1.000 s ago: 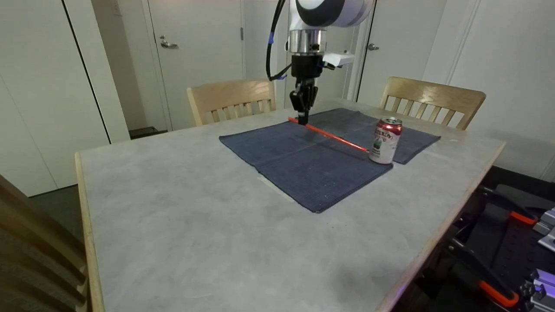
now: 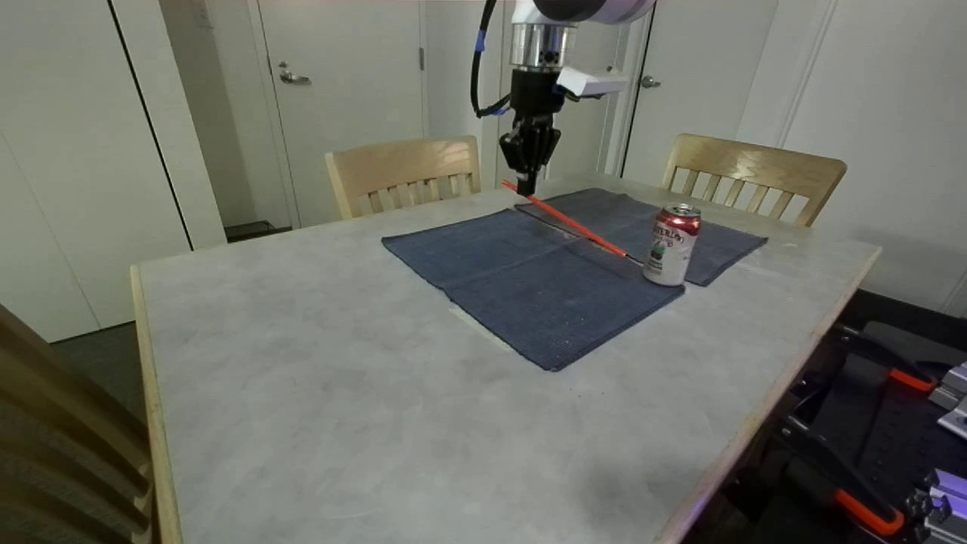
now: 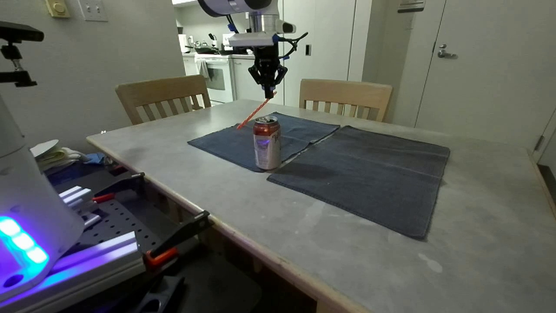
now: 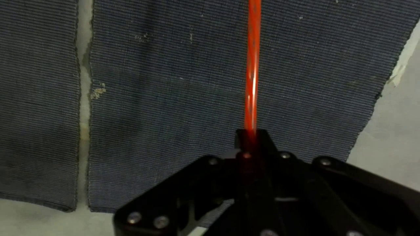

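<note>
A thin red straw (image 2: 580,228) is pinched near one end by my gripper (image 2: 526,187), which is shut on it above the far part of the cloths. In the wrist view the straw (image 4: 253,67) runs from between the fingertips straight up out of the picture. Its long free part slants down toward the can in exterior view 1. The red and white can (image 2: 672,245) stands upright at the cloths' edge. Exterior view 2 has my gripper (image 3: 269,95) behind and above the can (image 3: 267,143), with the straw (image 3: 254,111) slanting down to the left behind it.
Two dark blue cloths (image 2: 544,290) lie flat, with a narrow gap between them. Wooden chairs (image 2: 408,172) stand along the table's far side. Much of the grey tabletop (image 2: 363,390) is bare. Orange-handled clamps (image 2: 866,512) sit beyond the table's edge.
My gripper has risen and the straw's held end has come up with it. The straw now slopes more steeply than before. The can and cloths have stayed put.
</note>
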